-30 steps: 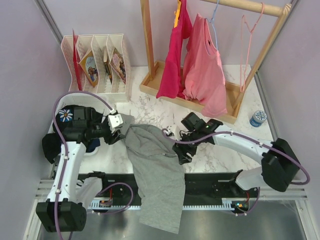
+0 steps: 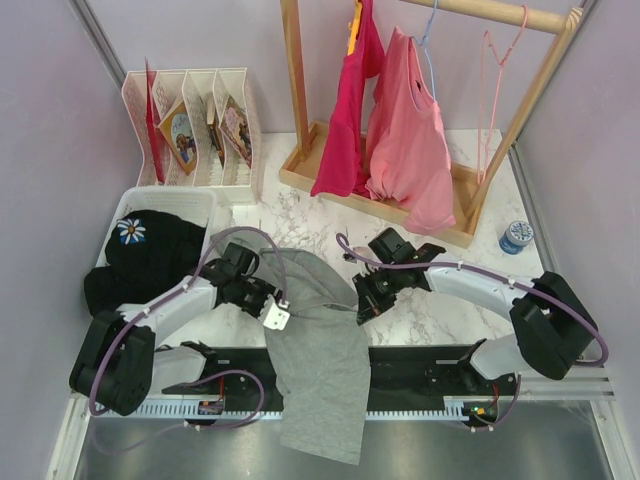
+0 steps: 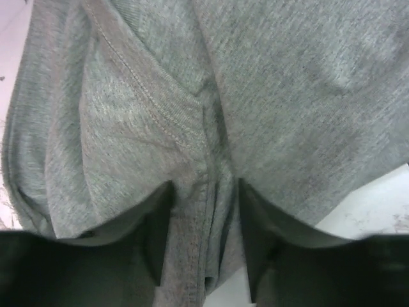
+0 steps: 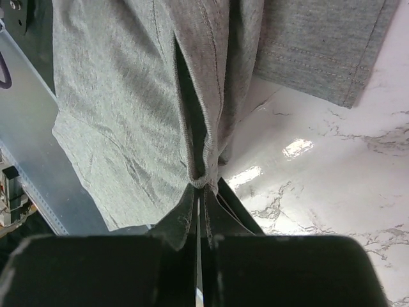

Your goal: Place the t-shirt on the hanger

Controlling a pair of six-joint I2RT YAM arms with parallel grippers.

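Note:
The grey t-shirt (image 2: 318,370) lies rumpled on the marble table, its lower part draped over the front edge. My left gripper (image 2: 270,300) is low on its left side; in the left wrist view grey fabric (image 3: 140,115) fills the frame and runs between the blurred fingers, which stand apart. My right gripper (image 2: 362,310) is shut at the shirt's right side; in the right wrist view a fold of grey cloth (image 4: 204,147) ends at its fingertips. A pink hanger (image 2: 500,60) hangs empty on the wooden rail (image 2: 480,12).
Red and pink shirts hang on the rack. A white basket (image 2: 170,198) with dark clothing is at left, a book holder (image 2: 250,180) behind it, a blue jar (image 2: 517,236) at right. Bare table lies around the shirt.
My left gripper has come down and toward the front right onto the shirt. My right gripper has turned and shifted slightly at the shirt's edge; it now shows shut there.

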